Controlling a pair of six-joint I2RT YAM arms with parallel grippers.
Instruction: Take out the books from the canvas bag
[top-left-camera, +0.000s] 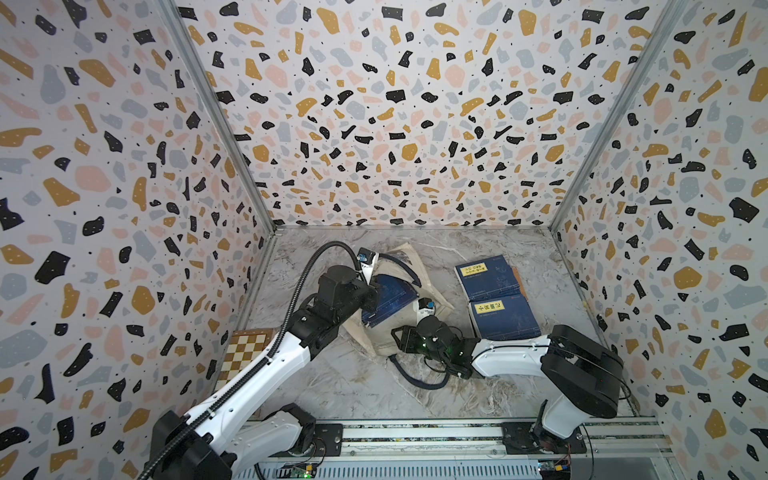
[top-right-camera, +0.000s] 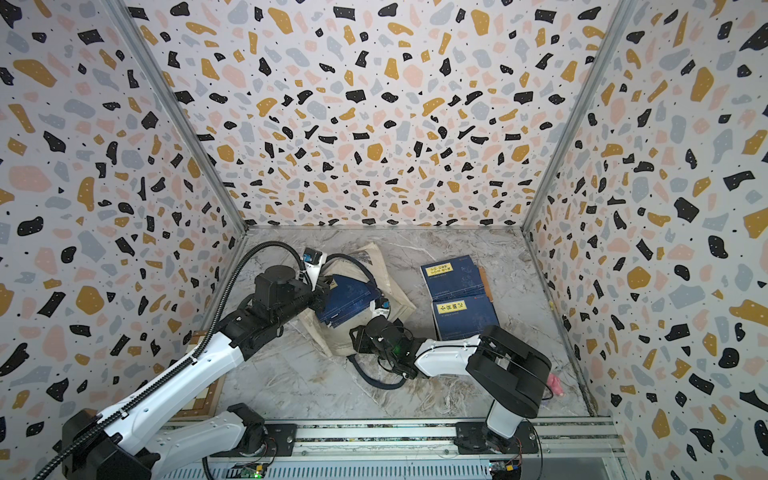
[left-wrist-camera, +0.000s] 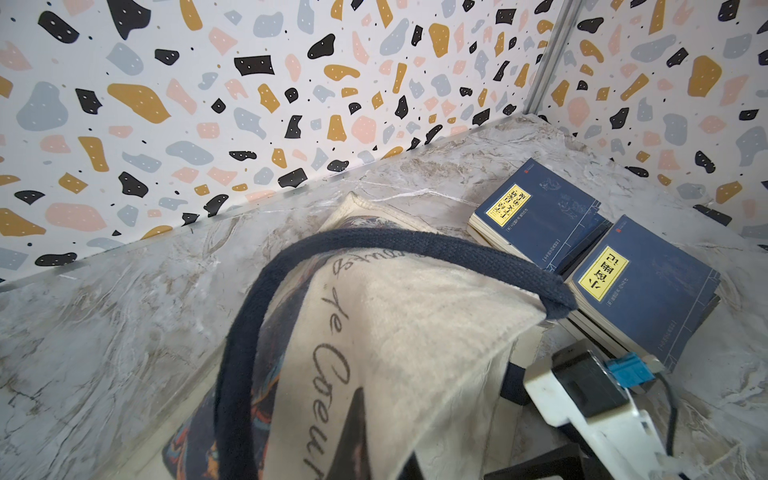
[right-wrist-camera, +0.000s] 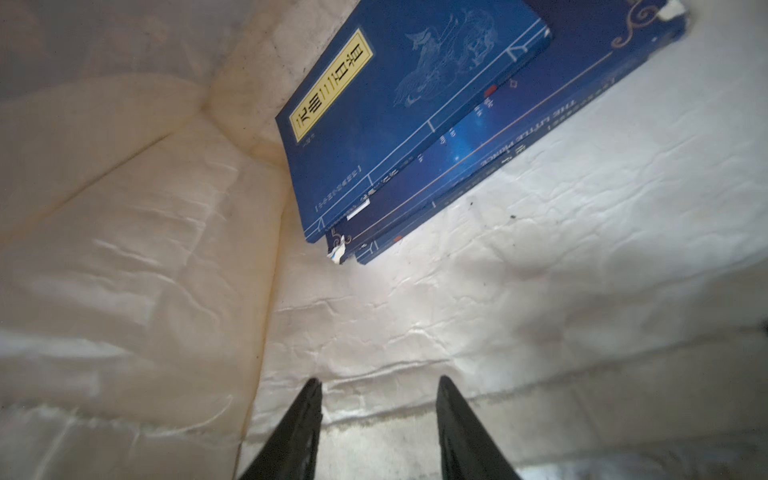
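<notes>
The canvas bag (top-left-camera: 433, 288) lies open, with blue books (right-wrist-camera: 408, 96) inside on its pale bottom; the top one has a yellow title label. My left gripper is at the bag's upper edge, shut on the canvas, which rises between its fingers in the left wrist view. My right gripper is open at the bag's mouth, nothing between its fingers, facing the books inside. Outside, to the bag's right, two piles of blue books, the rear pile (top-left-camera: 488, 280) and the front pile (top-left-camera: 505, 320), lie side by side.
A checkered board (top-left-camera: 244, 352) lies at the left edge. A loose strap (top-left-camera: 420, 382) lies on the marble table in front of the bag. There is bare table (top-left-camera: 576, 320) right of the piles and behind the bag. Patterned walls enclose the back and sides.
</notes>
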